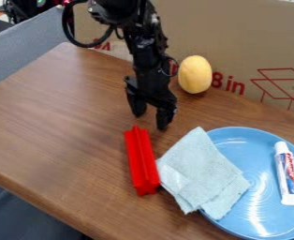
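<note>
My black gripper [151, 118] hangs low over the middle of the wooden table, fingers apart, with nothing seen between them. In front of it lies a long red bar-like object [140, 161]. To the right a pale blue folded cloth [202, 172] rests partly on a blue plate [256, 217], which also holds a white toothpaste tube [289, 174]. Behind the gripper, to the right, sits a yellow egg-shaped object [195, 74].
A cardboard box [262, 56] stands along the back of the table. The left part of the table [56, 122] is clear. A grey surface lies beyond the left edge.
</note>
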